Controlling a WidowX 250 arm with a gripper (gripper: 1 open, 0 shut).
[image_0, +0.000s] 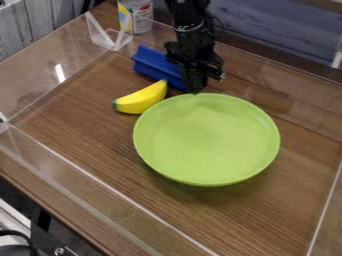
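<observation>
My gripper (195, 78) reaches down from the top centre to the back of the tray, shut, with its tips low beside a blue object (158, 67) just behind the green plate. Whether it touches the blue object is hard to tell. A yellow banana (139, 98) lies left of the large green plate (206, 140), which fills the middle front of the wooden surface.
A can (135, 15) stands at the back left near a white clip-like piece. Clear wood lies at the left, front and right of the plate. Low walls edge the surface.
</observation>
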